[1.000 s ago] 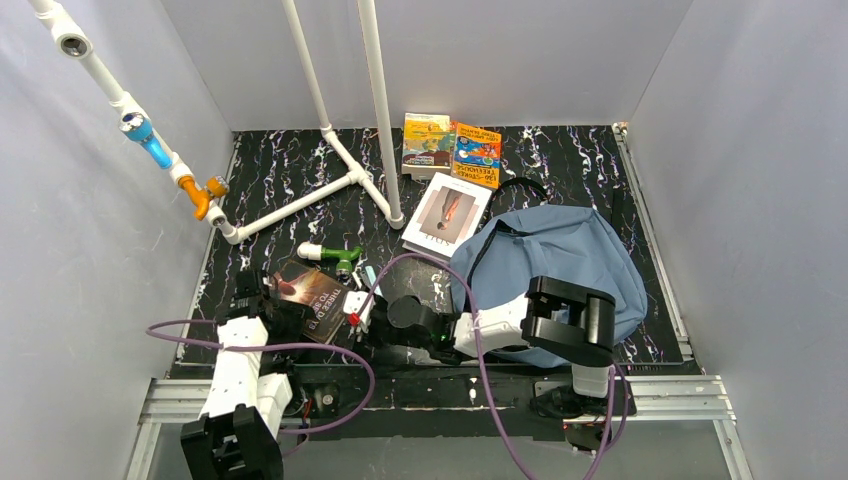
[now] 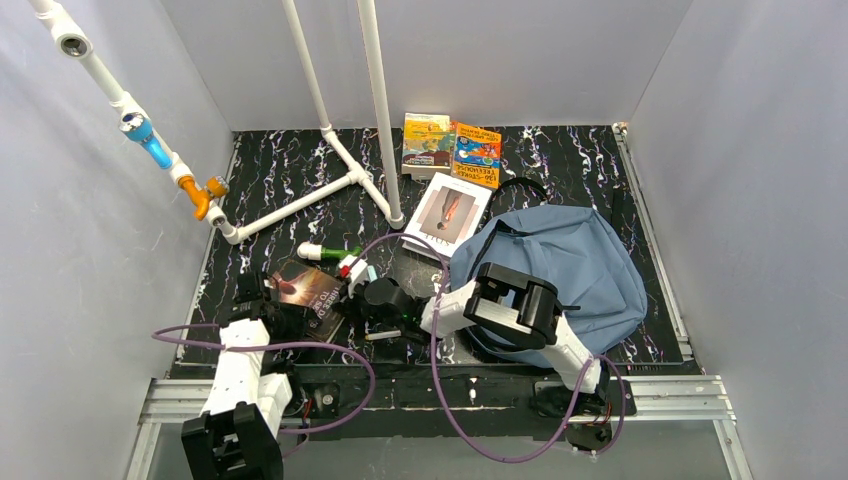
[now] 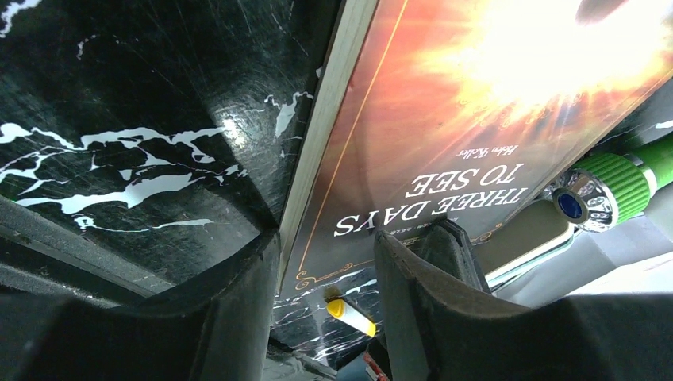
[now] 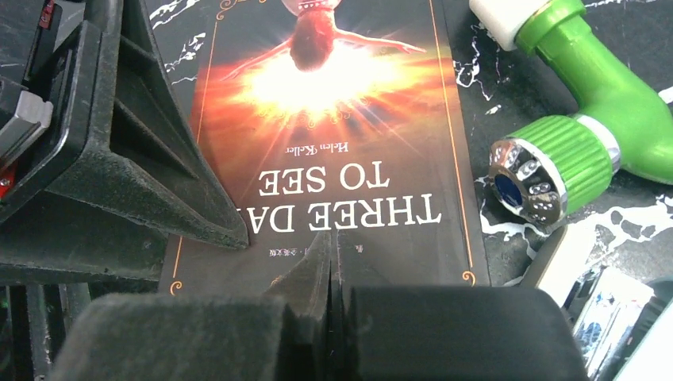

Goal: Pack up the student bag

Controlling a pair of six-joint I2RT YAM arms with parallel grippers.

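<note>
A dark book titled "Three Days to See" (image 2: 308,290) lies flat at the front left of the table. My left gripper stands part open at its edge. One finger is outside the page edge and the other is over the cover; whether they touch the book cannot be told. My right gripper is shut over the title end of the cover, nothing showing between its fingers. The blue bag (image 2: 570,265) lies at the right, partly behind my right arm. A white book (image 2: 447,212) lies left of it, near two colourful books (image 2: 428,145).
A green-and-white pipe fitting (image 4: 583,119) lies beside the dark book. A yellow-tipped white stick (image 3: 349,316) lies near its front edge. The white pipe frame (image 2: 290,208) stands at the back left.
My right arm has swung left, bringing its gripper over the dark book. My left arm has hardly moved, and the book, bag and other books look unmoved.
</note>
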